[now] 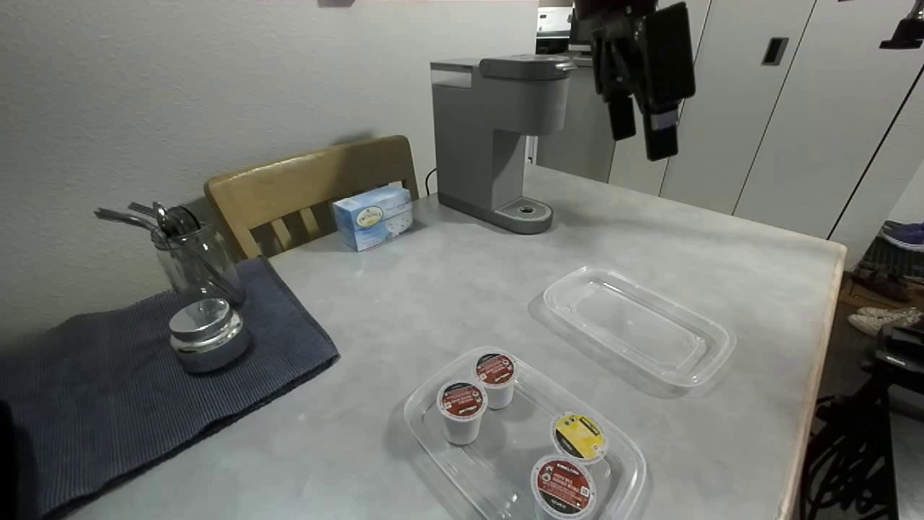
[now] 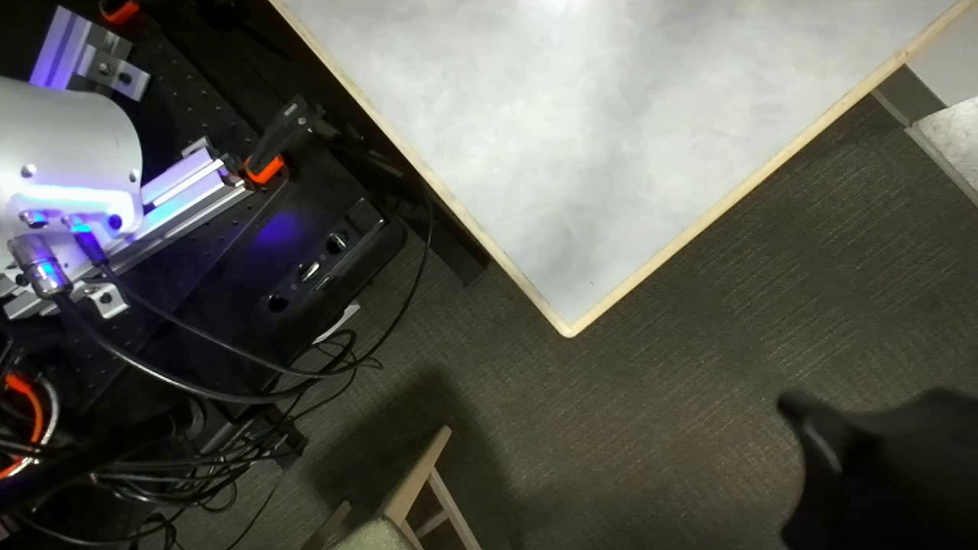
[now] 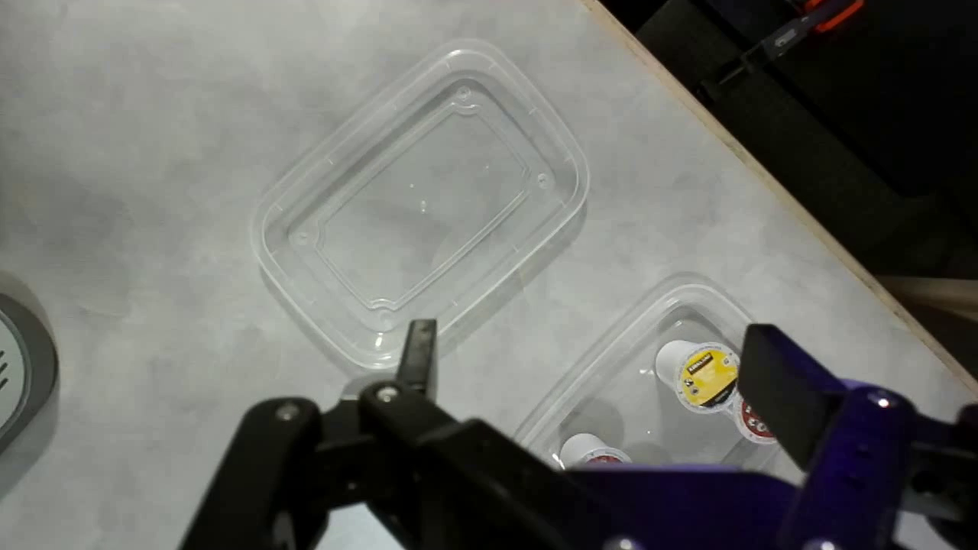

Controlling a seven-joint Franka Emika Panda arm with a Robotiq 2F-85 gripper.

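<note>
High above the table's far side, my gripper [image 1: 643,140] stands open with nothing between its fingers. In the wrist view its two dark fingers [image 3: 419,353] are spread wide apart. Below it lies a clear, empty plastic lid or shallow tray [image 1: 637,321]. Nearer the front, a clear container [image 1: 416,400] holds coffee pods: a yellow-topped pod [image 1: 580,436] and red-topped ones, among them a red pod [image 1: 563,487] touching or close to the yellow one. Two more, a red pod [image 1: 461,407] and another red pod [image 1: 496,374], stand close together at its left end.
A grey coffee maker [image 1: 472,139] stands at the back, beside a blue tea box [image 1: 374,217]. On a dark cloth mat [image 1: 95,381] at left are a glass jar with utensils [image 1: 195,256] and a silver-lidded jar [image 1: 208,336]. The table's middle is clear.
</note>
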